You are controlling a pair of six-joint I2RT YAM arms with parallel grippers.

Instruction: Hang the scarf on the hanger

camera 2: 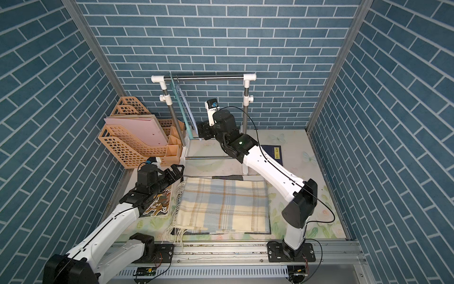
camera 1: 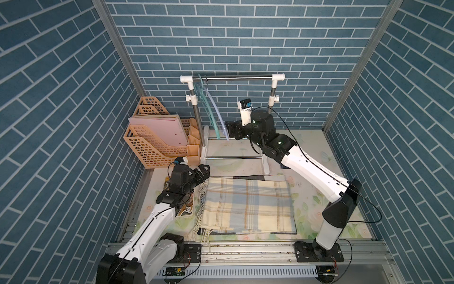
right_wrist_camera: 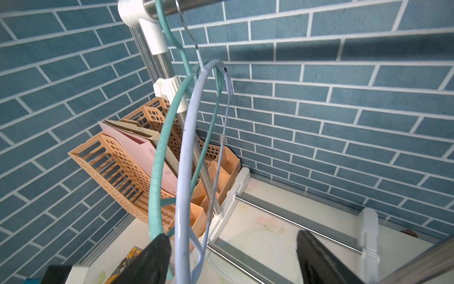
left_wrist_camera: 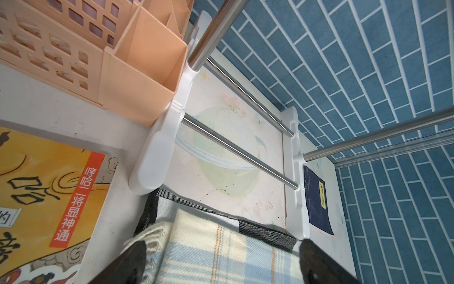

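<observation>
A cream and blue plaid scarf (camera 1: 248, 203) lies folded flat on the table, its fringe at the left. From the rack's top bar (camera 1: 241, 77) hang a teal hanger (right_wrist_camera: 161, 175) and a lavender hanger (right_wrist_camera: 185, 179), both near the left post. My right gripper stands parted at the lower end of the lavender hanger; the hanger's near edge passes close to its left finger (right_wrist_camera: 158, 253). Nothing is seen clamped there. Above the scarf's far left corner, my left gripper is open and empty.
A peach file holder (camera 1: 156, 137) with pink folders stands left of the rack. A yellow book (left_wrist_camera: 42, 189) lies beneath the left arm, and a dark blue booklet (camera 2: 272, 153) lies right of the rack. Between the rack's feet the table is clear.
</observation>
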